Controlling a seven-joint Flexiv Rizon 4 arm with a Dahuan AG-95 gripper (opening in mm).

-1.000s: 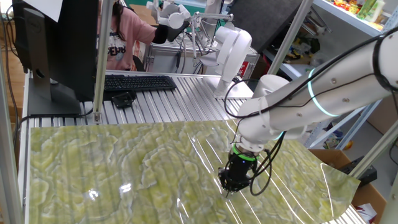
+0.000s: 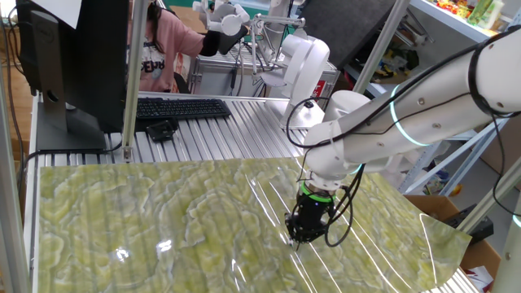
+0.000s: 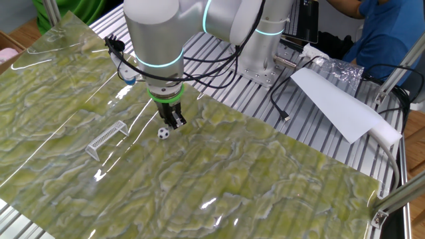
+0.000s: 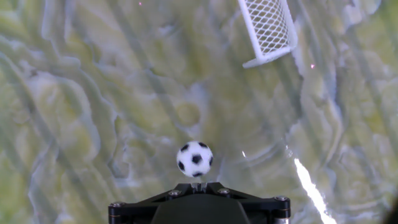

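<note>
A small black-and-white soccer ball (image 4: pixel 195 159) rests on the green marbled sheet, just beyond my fingertips in the wrist view. My gripper is shut, with its two fingers together and the ball outside them. Exterior view 2 has the ball (image 3: pixel 163 133) low beside the gripper (image 3: pixel 176 125); whether they touch is unclear. A white netted goal (image 3: pixel 106 139) stands farther off on the sheet, its near end (image 4: pixel 268 31) showing at the top of the wrist view. In exterior view 1 the gripper (image 2: pixel 298 244) points down at the sheet, and I cannot make out the ball or goal.
The glossy marbled sheet (image 2: pixel 163 212) is broad and mostly bare, with bright reflections. Behind it lie a keyboard (image 2: pixel 183 108) and a monitor (image 2: pixel 77 73) on the slatted table. A white sheet of paper (image 3: pixel 335 103) and a loose cable (image 3: pixel 285 116) are near the arm's base.
The arm's upper links have swung slightly left and down in exterior view 1. The gripper has shifted only a little and stays low over the sheet.
</note>
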